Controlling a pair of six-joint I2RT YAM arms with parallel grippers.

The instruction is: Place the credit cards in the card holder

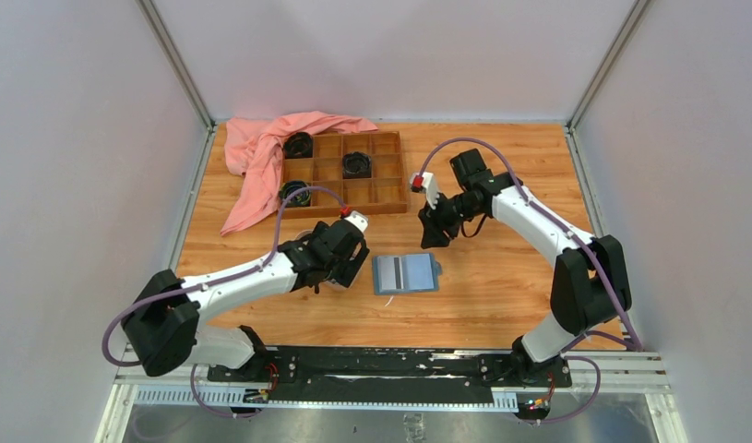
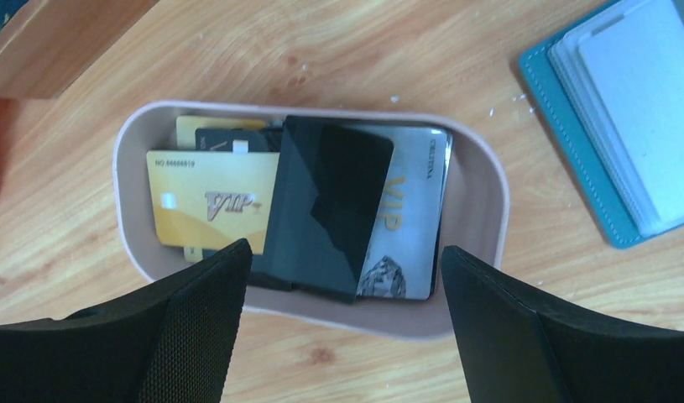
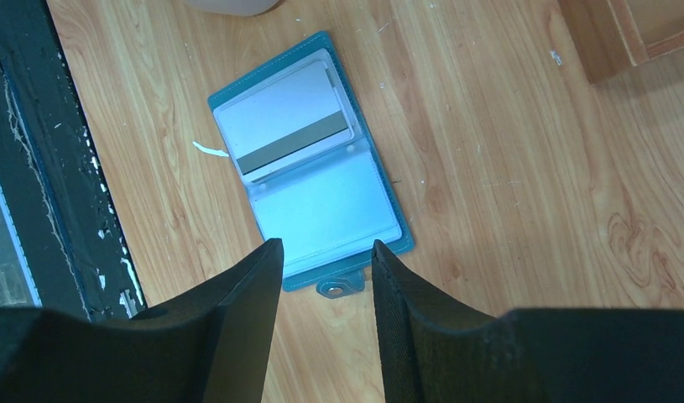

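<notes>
Below my left gripper, which stands open and empty, lies an oval bin (image 2: 481, 210) of cards. Inside it are a yellow VIP card (image 2: 212, 193), a black card (image 2: 330, 201) on top, and a silver VIP card (image 2: 414, 210) partly under the black one. The blue card holder (image 3: 321, 197) lies unfolded on the table, one card with a dark stripe (image 3: 292, 143) on its far half. My right gripper hovers at the holder's clasp end, its fingers apart and nothing between them. From above, the left arm hides most of the bin.
A wooden compartment tray (image 1: 381, 196) with several dark coiled items stands at the back. Beside it a pink cloth (image 1: 252, 180) is bunched. The table's right side is mostly clear beneath the right arm.
</notes>
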